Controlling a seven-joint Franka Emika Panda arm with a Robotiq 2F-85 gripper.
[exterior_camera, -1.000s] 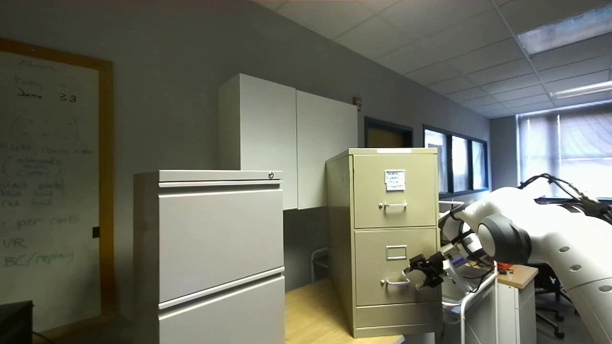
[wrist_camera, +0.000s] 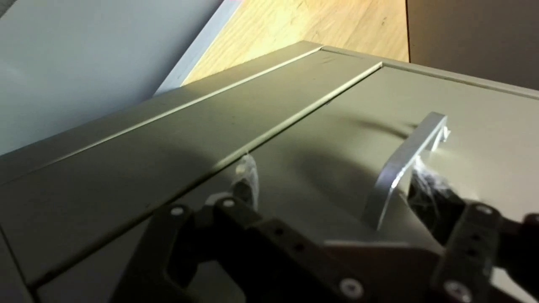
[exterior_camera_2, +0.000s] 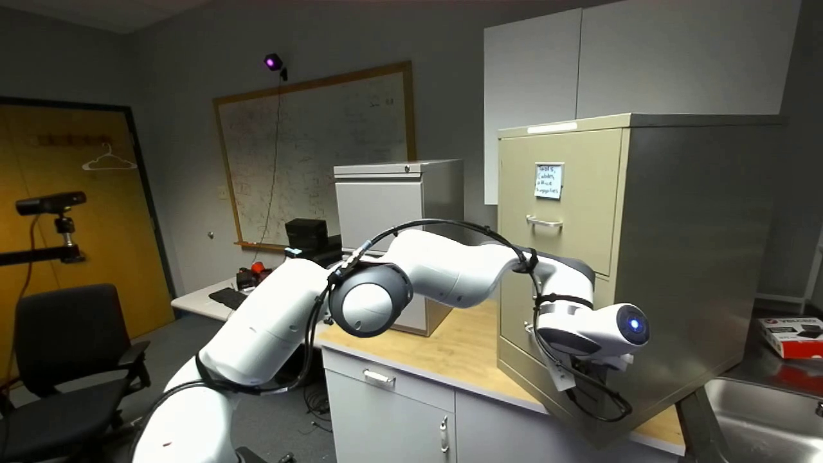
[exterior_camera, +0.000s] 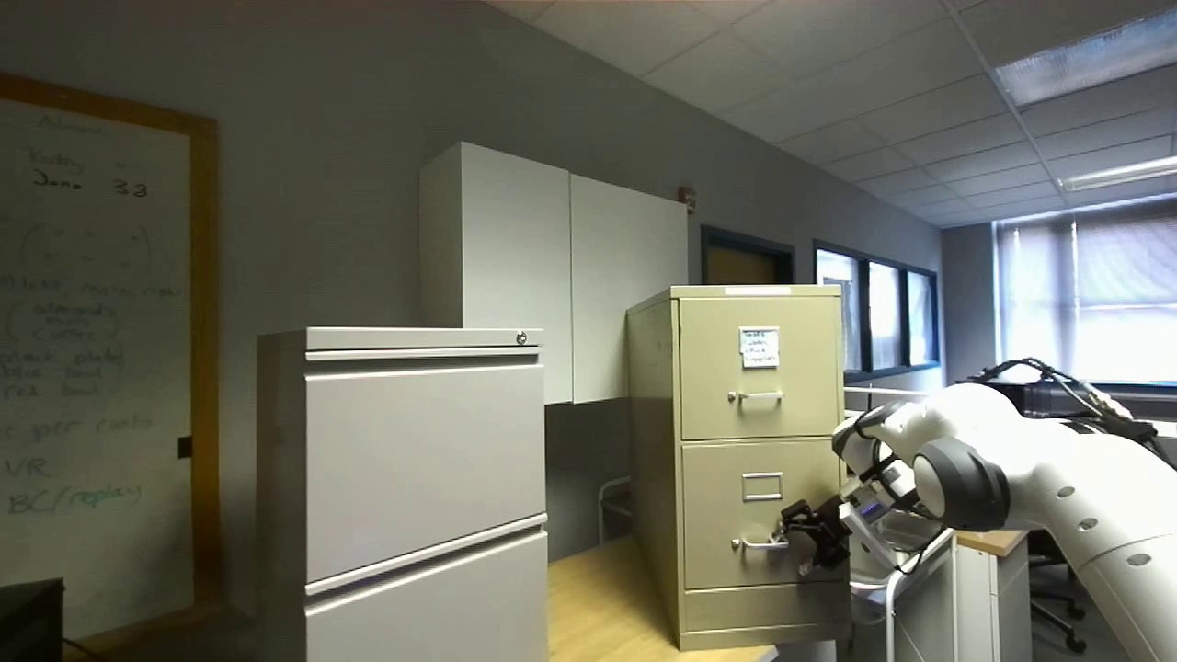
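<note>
A beige two-drawer filing cabinet (exterior_camera: 761, 474) stands with both drawers closed. At its lower drawer, my gripper (exterior_camera: 796, 542) is by the right end of the silver handle (exterior_camera: 759, 545). In the wrist view the gripper is open, its fingers spread wide. The handle (wrist_camera: 404, 155) lies inside that spread, much closer to the right finger (wrist_camera: 427, 187) than to the left finger (wrist_camera: 246, 176). Contact between handle and right finger cannot be told. The arm's wrist hides the gripper in the second exterior view, where the upper drawer's handle (exterior_camera_2: 544, 222) is visible.
The cabinet stands on a wooden counter (exterior_camera_2: 470, 339). A grey cabinet (exterior_camera: 425, 463) is to its left in the first exterior view. A sink (exterior_camera_2: 764, 417) and a red-and-white box (exterior_camera_2: 795, 337) lie beyond its right side in the second.
My arm has lowered and the gripper has turned slightly, its fingers now a little lower and closer against the lower drawer's handle. The drawers look unchanged.
</note>
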